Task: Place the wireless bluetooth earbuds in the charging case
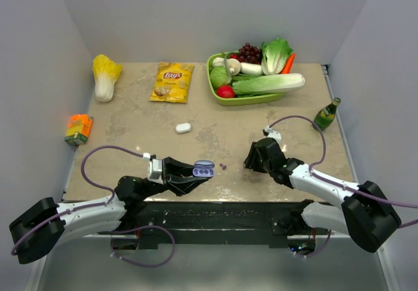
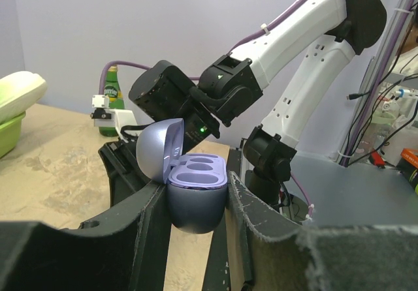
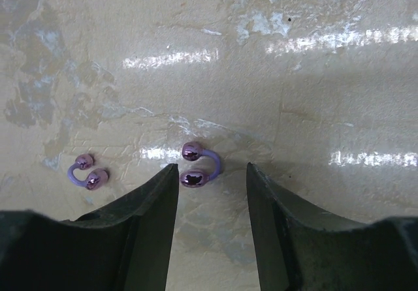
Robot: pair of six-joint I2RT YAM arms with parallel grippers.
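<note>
My left gripper (image 1: 189, 179) is shut on the lavender charging case (image 2: 197, 199), whose lid stands open, showing several empty-looking slots. Two small purple earbud pieces lie on the table: one (image 3: 91, 177) at left in the right wrist view, the other (image 3: 194, 177) just beyond and between the fingertips of my right gripper, which is open with nothing held. In the top view, one piece (image 1: 223, 166) shows between the two grippers.
The beige table (image 1: 144, 121) holds a white oval object (image 1: 183, 128), a chips bag (image 1: 171, 82), a green vegetable basket (image 1: 219, 97), a bottle (image 1: 326, 115), a cabbage and an orange box. The middle is clear but for the white oval object and the earbud pieces.
</note>
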